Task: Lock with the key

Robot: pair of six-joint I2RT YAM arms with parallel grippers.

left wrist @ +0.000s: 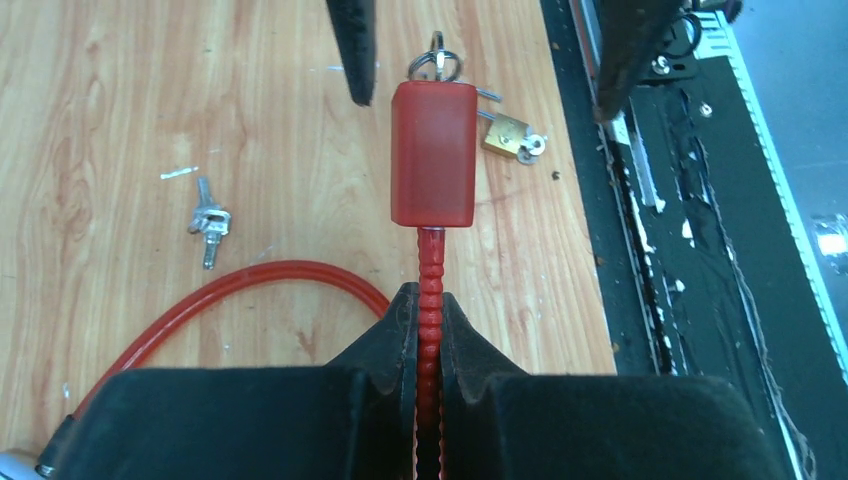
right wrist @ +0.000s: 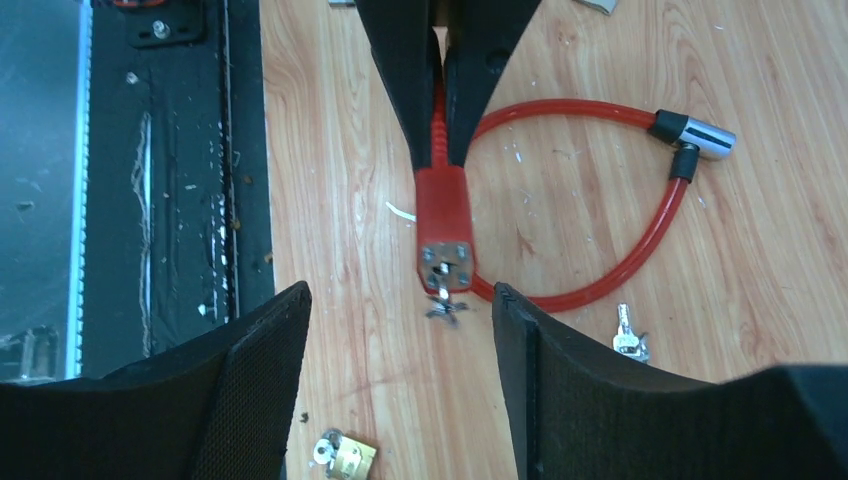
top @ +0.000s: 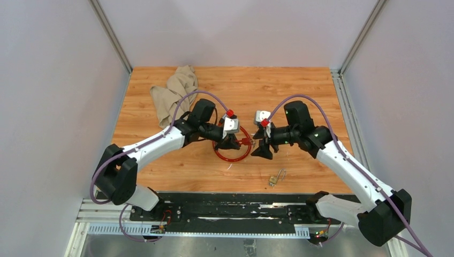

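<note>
Held up over the table, a red lock body (left wrist: 433,150) (right wrist: 444,205) has a key with rings (left wrist: 440,62) in its far end; my left gripper (top: 235,143) is shut on its red cable. Facing it, my right gripper (top: 257,149) stands open, its fingers apart on either side of the lock's key end, nothing between them. Below lie a loop of red cable (right wrist: 650,245), loose keys (left wrist: 210,222) (right wrist: 630,340) and a brass padlock (top: 273,180) with keys on it.
A beige cloth (top: 168,96) lies at the back left. The wooden table (top: 289,85) is clear at the back right. Its front edge borders a dark rail strip, and walls stand at both sides.
</note>
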